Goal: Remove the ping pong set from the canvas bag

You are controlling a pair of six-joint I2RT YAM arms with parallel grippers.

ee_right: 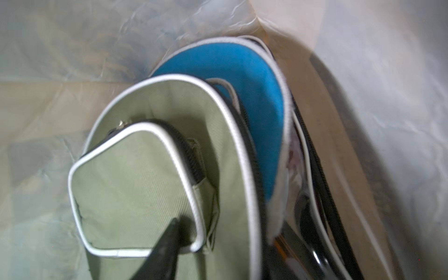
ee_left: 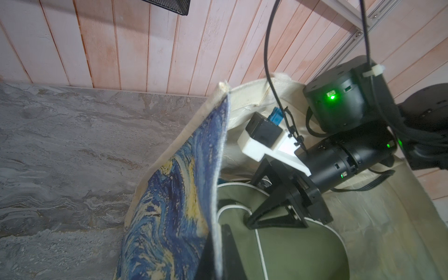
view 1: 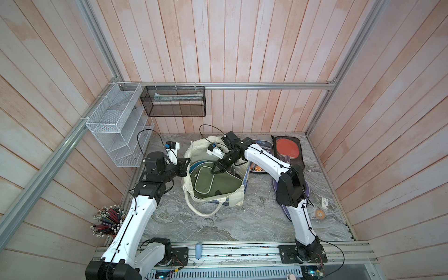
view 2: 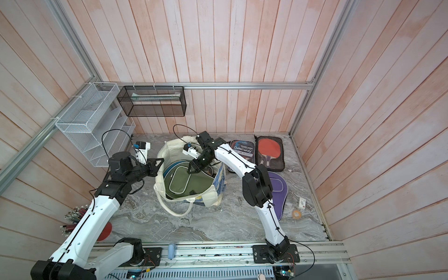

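The cream canvas bag (view 1: 191,184) stands open at mid-table, its painted blue side (ee_left: 172,210) facing left in the left wrist view. Inside leans a green ping pong case (ee_right: 130,191) with white piping; behind it are a blue case (ee_right: 261,98) and a clear-fronted dark one (ee_right: 322,205). My left gripper is shut on the bag's left rim, which runs between its fingers. Down in the bag, my right gripper is partly open, with its fingers (ee_right: 163,252) apart on either side of the green case's piped edge. Contact there cannot be made out.
Right of the bag lie a printed paddle case (view 2: 242,151), a case with a red paddle (view 2: 269,148) and a purple case (view 2: 278,191). A tape roll (view 2: 296,213) sits near the right edge. The front table is clear; a wire basket (view 1: 173,101) hangs behind.
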